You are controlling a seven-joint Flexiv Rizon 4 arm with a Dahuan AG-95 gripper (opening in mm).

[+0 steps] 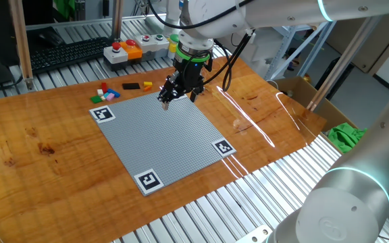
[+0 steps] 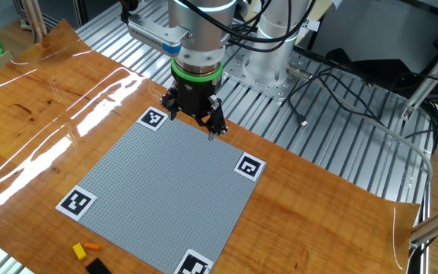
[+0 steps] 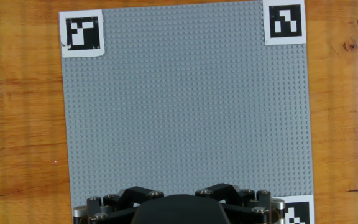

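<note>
My gripper [image 1: 179, 100] hangs above the grey studded baseplate [image 1: 157, 131], pointing down. In the wrist view its fingers [image 3: 279, 205] are spread wide at the bottom edge, so it stands open, and nothing shows between them. The second exterior view has the gripper [image 2: 192, 123] over the plate's edge nearest the robot base. No bricks lie on the visible part of the plate. Beyond its far edge is a cluster of small bricks, among them a blue brick [image 1: 112, 92] and a green brick [image 1: 96, 99]. A black brick [image 1: 131, 86] and a yellow brick [image 2: 79, 251] lie apart from them.
Printed markers sit on the plate's corners, one of them a marker [image 2: 152, 117] near the gripper. A button box [image 1: 132, 51] and a keyboard [image 1: 69, 54] stand behind the wooden table [image 1: 39, 155]. Wide bare wood flanks the plate. Cables [image 1: 229, 64] hang along the arm.
</note>
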